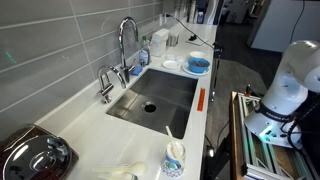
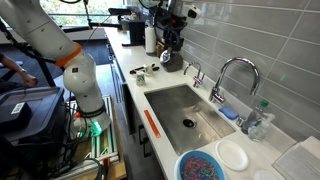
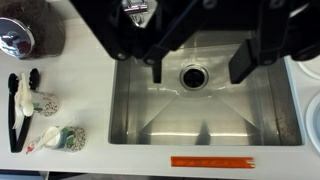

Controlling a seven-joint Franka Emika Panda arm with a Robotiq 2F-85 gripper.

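Observation:
My gripper hangs over the sink (image 3: 165, 125) in the wrist view, its two dark fingers (image 3: 240, 62) apart with nothing seen between them. In exterior view 2 the gripper (image 2: 172, 42) shows at the top, high above the counter. Along the counter's front edge lies an orange-red strip (image 3: 213, 162), also visible in exterior view 1 (image 1: 201, 99). Two patterned cups with pale utensils, one cup (image 3: 72, 138) nearer the front edge and another cup (image 3: 44, 104), stand left of the sink in the wrist view. The sink basin looks empty.
A dark pot with a lid (image 1: 38, 158) occupies one end of the counter. Taps (image 1: 128, 42) rise behind the sink. At the other end are a blue-filled bowl (image 2: 200, 168), a white plate (image 2: 231, 153) and bottles (image 2: 256, 116). Bare counter (image 1: 110, 140) lies between pot and sink.

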